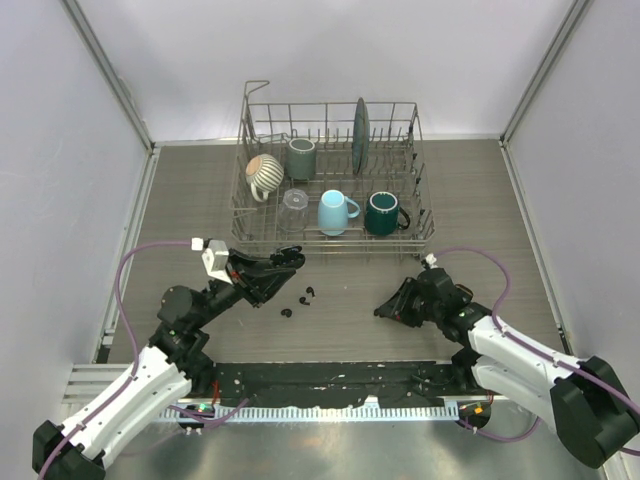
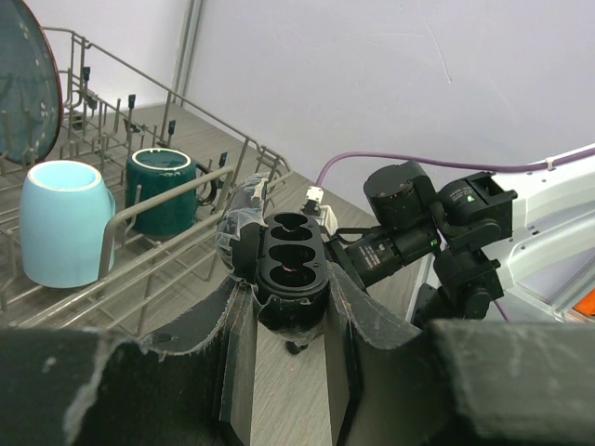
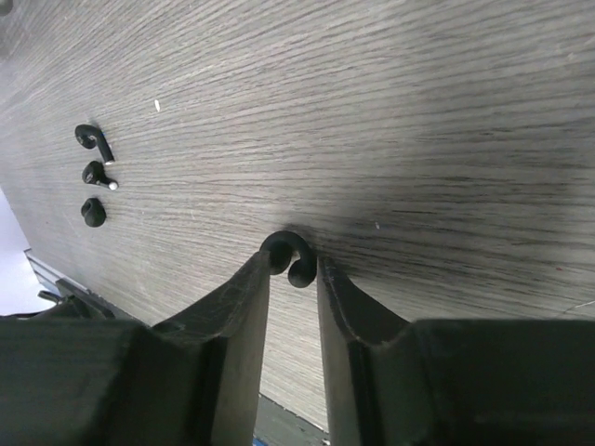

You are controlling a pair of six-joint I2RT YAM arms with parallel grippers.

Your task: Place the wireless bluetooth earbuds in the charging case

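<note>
My left gripper is shut on the black charging case (image 2: 293,255), held up with its empty slots showing; in the top view the case (image 1: 287,255) is left of centre. My right gripper is low over the table, part open, around a black hooked earbud (image 3: 297,255); whether it touches it is unclear. More small black earbud pieces lie apart on the table: a hooked one (image 3: 91,137), one with a pale tip (image 3: 97,177) and a round one (image 3: 94,212).
A wire dish rack (image 1: 260,225) with mugs, a glass and a plate stands at the back. White walls (image 1: 70,200) enclose both sides. The table's middle, below the rack, is mostly bare.
</note>
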